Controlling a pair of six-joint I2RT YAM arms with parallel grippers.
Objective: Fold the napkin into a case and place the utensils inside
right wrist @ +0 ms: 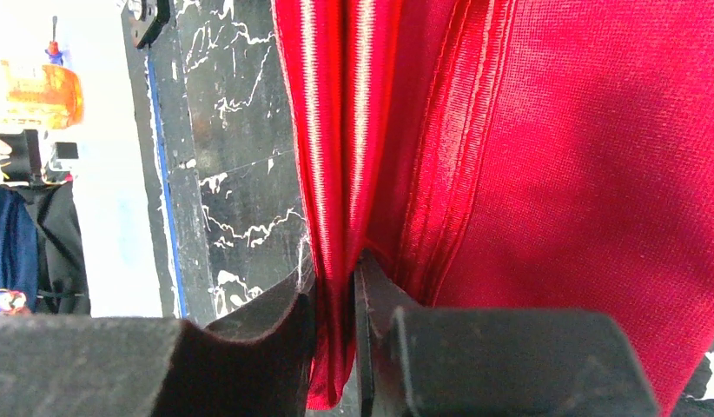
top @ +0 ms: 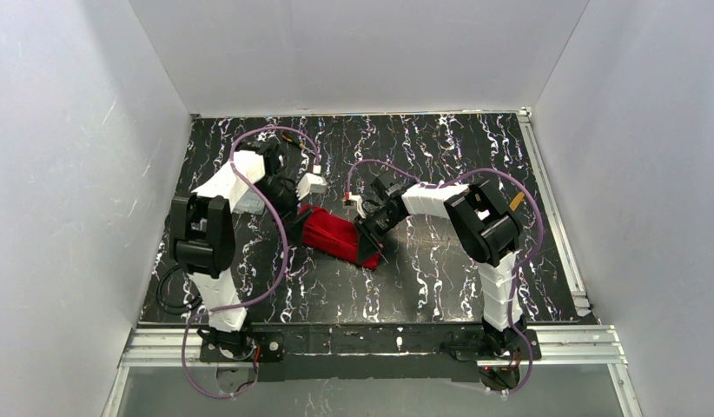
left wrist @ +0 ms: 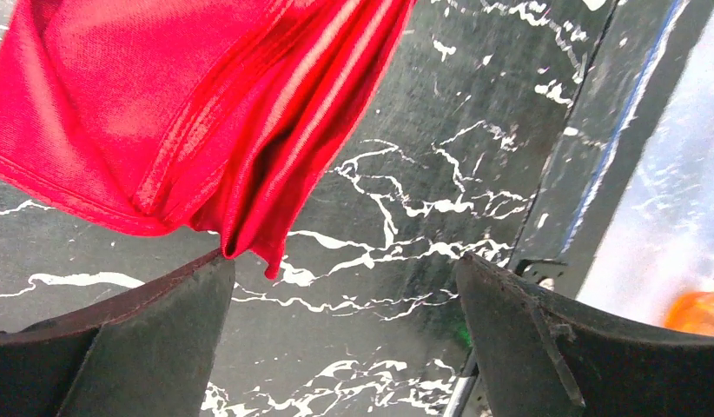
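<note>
The red napkin (top: 332,233) lies folded in a long bundle on the black marbled table, angled between both grippers. In the left wrist view its gathered, pleated end (left wrist: 275,182) points toward my left gripper, which is open just beyond it with nothing between the fingers. My right gripper is at the other end, its fingers close around the pleated edge (right wrist: 336,174) of the napkin; whether they pinch it firmly is hard to tell. I cannot make out any utensils clearly in the top view.
A pale translucent tray (top: 249,202) sits partly under the left arm, and coiled black cables (top: 175,300) lie at the left. A yellow object (top: 516,201) is at the right. The back middle and front right of the table are mostly clear.
</note>
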